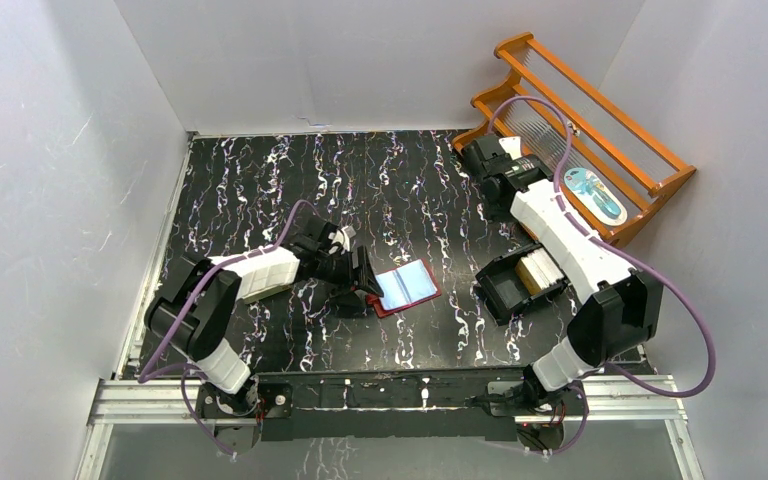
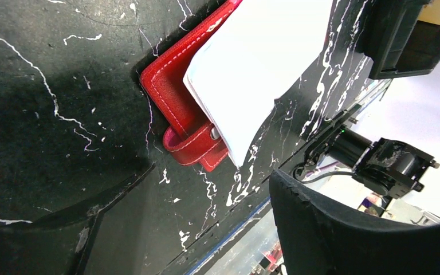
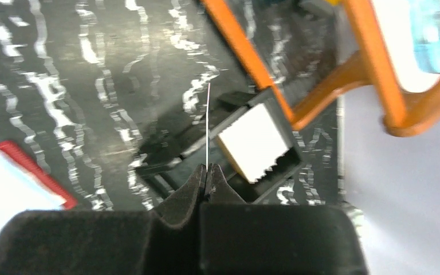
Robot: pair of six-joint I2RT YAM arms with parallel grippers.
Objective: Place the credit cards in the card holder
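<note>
The red card holder lies open on the dark table, its white sleeve pages facing up in the top view. My left gripper is open at the holder's left end, by the strap with the snap, with nothing between its fingers. A thin card shows edge-on between the tips of my right gripper, which is shut on it and raised. Below it, a row of cards stands in a black box. The card's face shows as a pale patch in the top view.
A wooden rack with a blue and white packet stands at the back right, close to my right arm. A pale box lies partly under my left arm. The back left of the table is clear.
</note>
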